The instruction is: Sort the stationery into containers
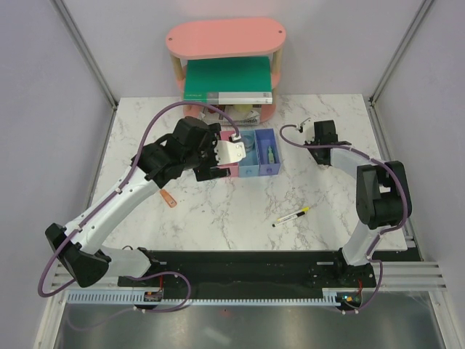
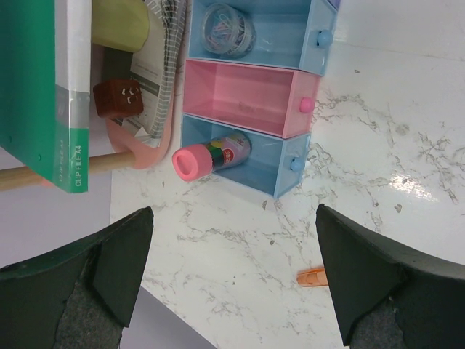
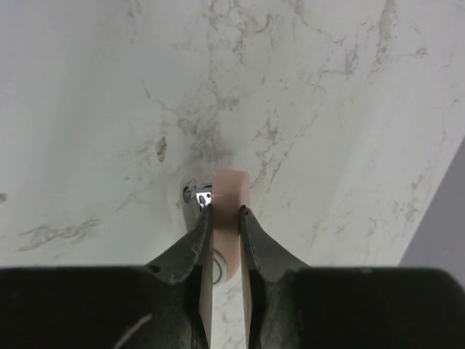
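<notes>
A pale pink stapler (image 3: 231, 190) with a metal end sits between the fingertips of my right gripper, which is shut on it over the marble table. From the top view that gripper (image 1: 312, 145) is right of the organizer, the stapler mostly hidden. My left gripper stands open and empty near the row of coloured compartments. A pink-capped glue bottle (image 2: 231, 149) lies in the end blue compartment, leaning out over its edge. The pink compartment (image 2: 240, 94) is empty; the other blue one holds a clear tub of clips (image 2: 228, 30). A green item (image 1: 271, 155) lies in the purple compartment (image 1: 269, 169).
Two pens (image 1: 292, 217), one with a yellow end, lie on the front table. An orange-handled item (image 1: 168, 198) rests at left. Behind the organizer, a pink shelf (image 1: 227, 36) holds a green clip file (image 1: 228, 76). Table at front centre has two pens on it.
</notes>
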